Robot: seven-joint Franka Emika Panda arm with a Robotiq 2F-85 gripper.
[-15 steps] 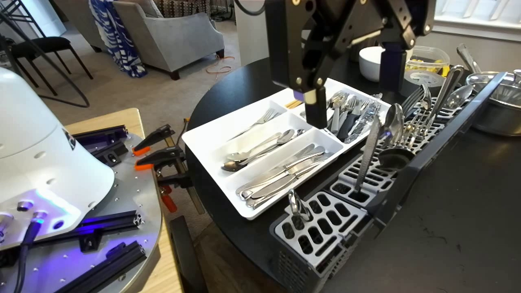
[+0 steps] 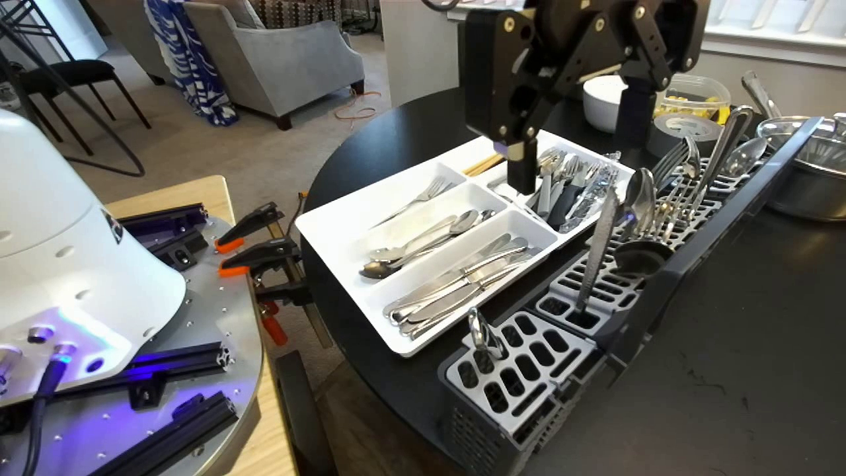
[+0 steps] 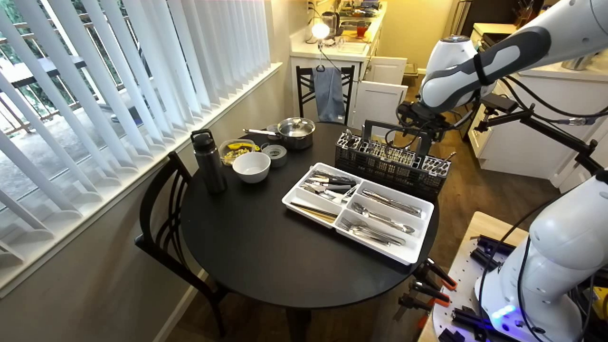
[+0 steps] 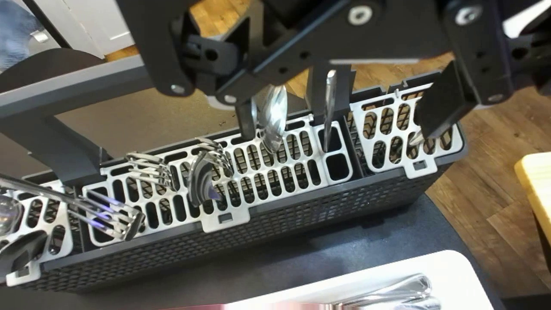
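Note:
My gripper is open, its two fingers wide apart above the dark cutlery basket. In the wrist view, an upright knife and a spoon stand in the basket and show between the fingers, neither gripped. Forks and a dark ladle-like piece stand farther left. The white cutlery tray lies beside the basket. It holds knives, spoons, forks and mixed utensils in separate compartments.
A lidded pot, a white bowl, a tape roll, a food container and a dark bottle stand toward the back. The basket's tall handle rises near the gripper. Bare table lies left of the tray.
The tray, basket and cutlery look unchanged.

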